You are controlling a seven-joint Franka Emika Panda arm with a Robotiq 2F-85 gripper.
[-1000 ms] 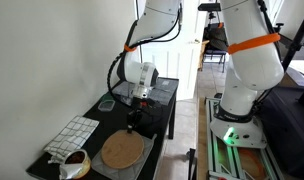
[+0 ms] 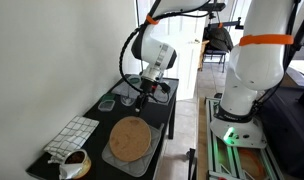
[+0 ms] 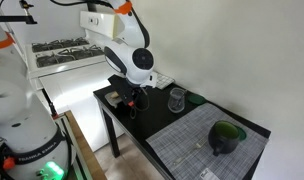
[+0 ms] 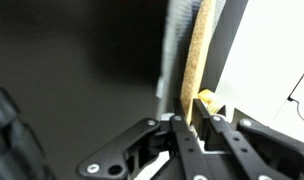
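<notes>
A round wooden board (image 2: 130, 139) shows in exterior view 1 above the grey mat (image 2: 140, 165), tilted, its far edge raised toward my gripper (image 2: 141, 106). In the wrist view the board (image 4: 199, 48) appears edge-on as a thin tan strip running down into my gripper, which is shut on its rim. The exact contact of the fingertips is dark and hard to make out. In exterior view 2 my gripper (image 3: 131, 103) is at the left end of the dark table, with the board largely hidden there.
In exterior view 1 a white checkered cloth (image 2: 72, 137) and an opened tin with its foil lid peeled back lie left of the board. Farther along are a clear glass (image 3: 176, 99), a green dish (image 3: 197, 99) and a dark green pot (image 3: 224, 137) on a grey striped mat (image 3: 192, 140).
My gripper has risen and drawn back from the mat. The board has come up with it, shifting slightly right and tilting, uncovering more of the mat's near part.
</notes>
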